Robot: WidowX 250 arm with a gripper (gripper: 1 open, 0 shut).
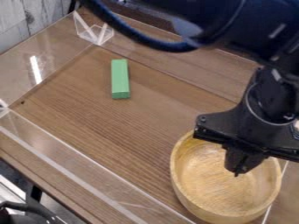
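Observation:
My black gripper (239,157) hangs over a round yellow wooden bowl (211,192) at the lower right, its fingertips pointing down into the bowl's upper part. Whether it is open or shut is hard to make out, and nothing held is visible. A green block (119,79) lies on the wooden table at the upper left, well apart from the bowl.
The wooden table (105,131) is clear between block and bowl. A clear plastic object (93,26) stands at the back left. Transparent edging runs along the left and front, with dark cables at the lower left.

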